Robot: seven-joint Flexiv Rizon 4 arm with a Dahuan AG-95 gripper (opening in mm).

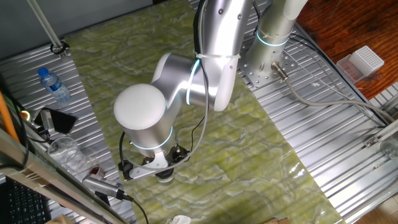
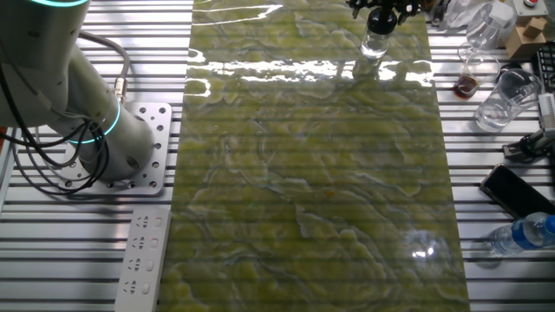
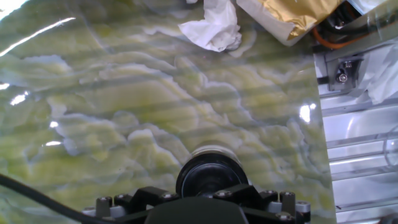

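A small clear bottle (image 2: 375, 43) with a black cap (image 2: 381, 20) stands upright at the far edge of the green marbled sheet in exterior view 2. My gripper (image 2: 383, 7) is right at the cap there, cut off by the top of the picture. From the wrist, the round black cap (image 3: 212, 175) fills the lower middle, its lower side covered by my gripper. The fingers come in from both sides, close against the cap, but their grip on it is hidden. In exterior view 1 my gripper (image 1: 169, 163) hangs low over the sheet, the bottle (image 1: 165, 177) partly under it.
A crumpled white tissue (image 3: 214, 28) and a gold-and-white packet (image 3: 292, 15) lie beyond the bottle. A water bottle (image 1: 55, 86), a phone (image 2: 518, 192) and clear cups (image 2: 507, 100) line one side. A power strip (image 2: 143, 260) lies opposite. Mid-sheet (image 2: 321, 173) is clear.
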